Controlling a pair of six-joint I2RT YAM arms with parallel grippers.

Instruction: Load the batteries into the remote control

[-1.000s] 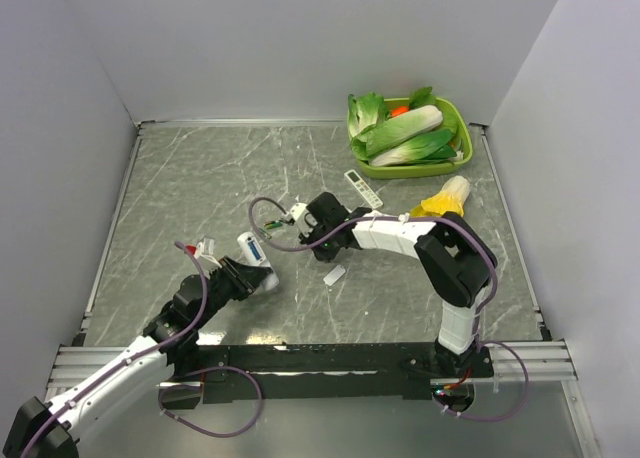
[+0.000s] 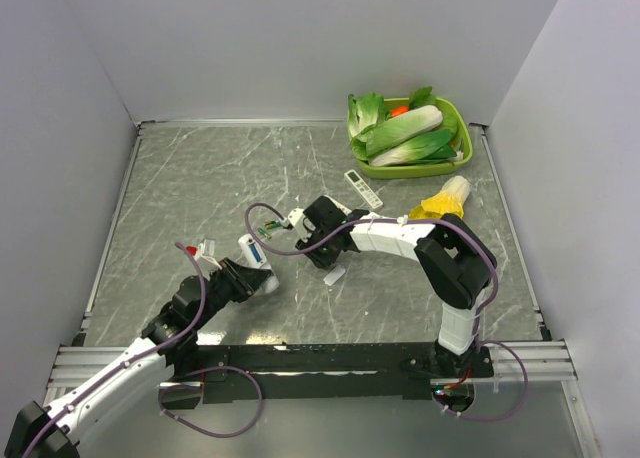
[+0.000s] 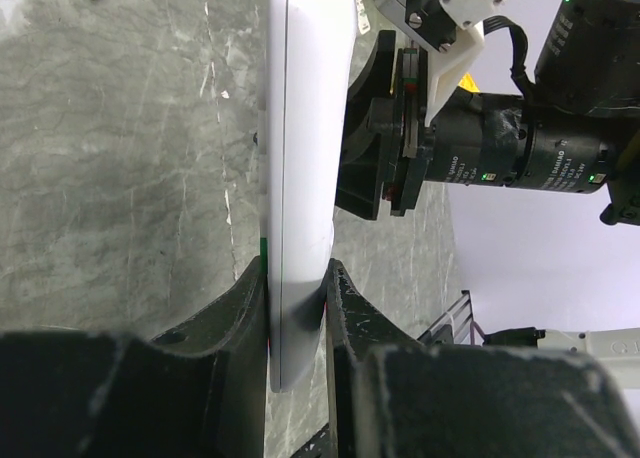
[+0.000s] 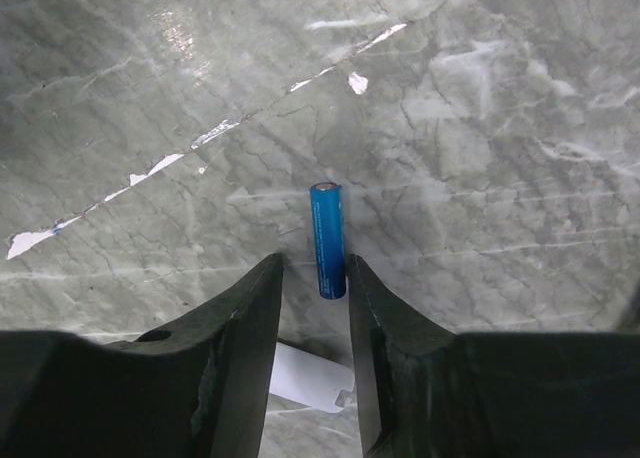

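My left gripper [image 2: 262, 276] is shut on a white remote control [image 2: 250, 250], held tilted up off the table, with something blue showing in its back. In the left wrist view the remote [image 3: 305, 128] stands edge-on between the fingers. On the grey table lies a blue battery [image 4: 328, 240]. Above it my right gripper is open, with the battery's near end in view between the fingertips but apparently still below them. The white battery cover [image 4: 305, 378] lies just nearer the right gripper's base, partly hidden by a finger.
Green batteries [image 2: 268, 228] lie left of the right gripper. A second remote [image 2: 362, 188] rests near a green basket of vegetables [image 2: 462, 163]. A yellow-wrapped item [image 2: 445, 198] sits at the right. The table's back left is clear.
My right gripper has shifted slightly leftward and toward the table's front edge. The left gripper and its remote look almost unmoved.
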